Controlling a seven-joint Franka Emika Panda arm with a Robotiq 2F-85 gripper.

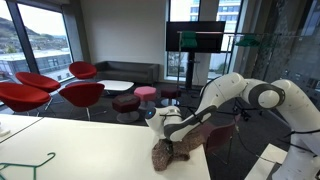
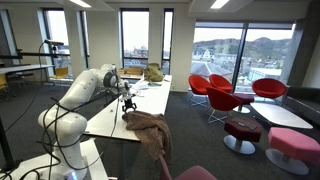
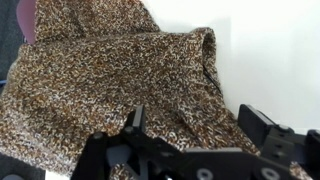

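A brown knitted garment lies bunched at the table's right edge. In the second exterior view the same garment droops over that edge. From the wrist view its speckled brown-and-white knit fills most of the picture, with a folded edge toward the white tabletop. My gripper stands open low over the cloth, its two dark fingers wide apart. Knit shows between them, but neither finger is seen closed on it. Whether the fingertips touch the cloth cannot be told.
A green hanger lies at the near left of the white table. Much of the tabletop between it and the garment is clear. A dark red chair stands close to the table's edge. More red chairs and stools are farther off.
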